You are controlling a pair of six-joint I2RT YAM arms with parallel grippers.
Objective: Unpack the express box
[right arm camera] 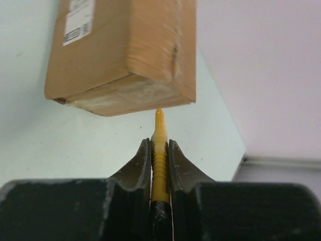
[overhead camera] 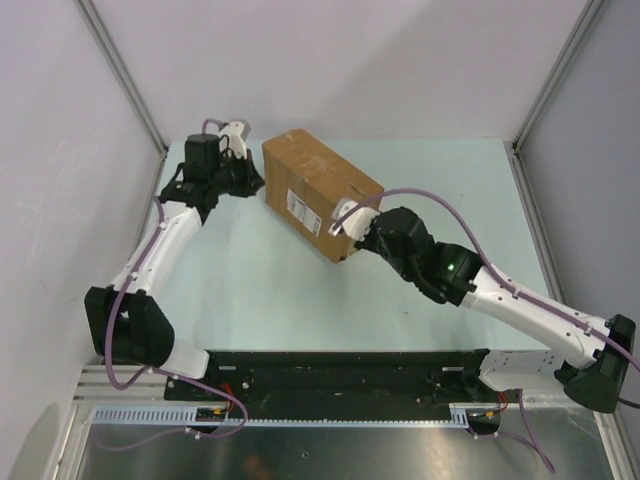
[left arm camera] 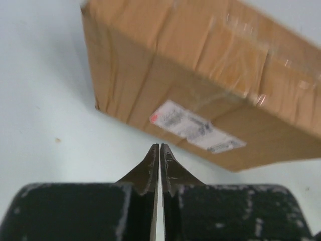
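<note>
A sealed cardboard box [overhead camera: 320, 180] [left arm camera: 200, 70] [right arm camera: 100, 45] with a white label [overhead camera: 303, 211] lies angled on the table. My left gripper [overhead camera: 258, 182] is shut with nothing visible between its fingers, just left of the box, apart from it. My right gripper [overhead camera: 370, 240] is shut on a yellow tool [right arm camera: 160, 175] with a dark lower end, probably a cutter though its blade isn't visible. The tool's tip is close to the taped end of the box; whether they touch I cannot tell.
The pale table [overhead camera: 220, 300] is clear in front of the box and to its right. Walls [overhead camera: 330, 70] enclose the back and both sides.
</note>
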